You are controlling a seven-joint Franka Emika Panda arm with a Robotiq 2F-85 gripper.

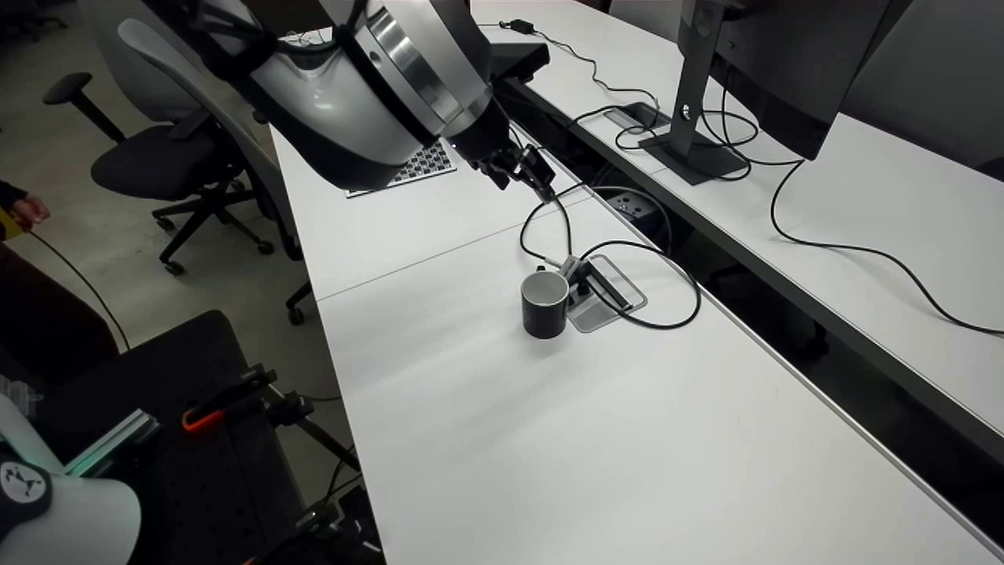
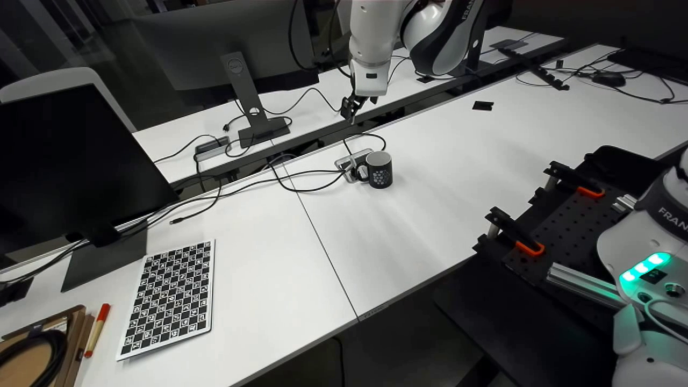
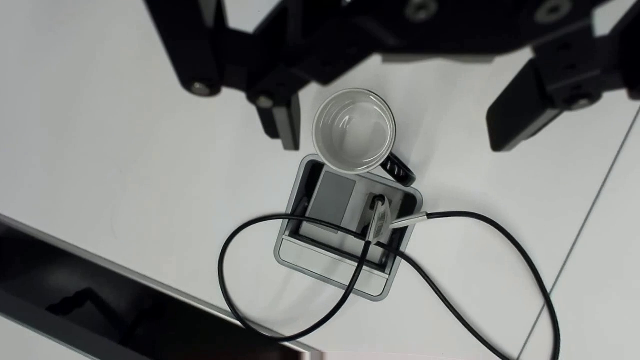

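Observation:
A dark mug (image 1: 543, 311) with a pale inside stands upright on the white desk, its handle turned toward the power outlet box (image 2: 345, 169). Seen from above in the wrist view, the mug (image 3: 354, 131) overlaps the near edge of the outlet box (image 3: 333, 273). My gripper is open, its fingers wide apart, with nothing held. The mug appears between the fingers in that view, closer to the left one. From outside, the gripper (image 1: 527, 184) hangs well above the desk, apart from the mug.
A black cable (image 1: 698, 292) loops out of the outlet box over the desk. Behind runs a dark gap (image 3: 120, 300) between the two desks, with a monitor (image 1: 781, 71) beyond. A checkered board (image 2: 171, 296) lies farther along. Much of the desk (image 1: 602, 442) in front is bare.

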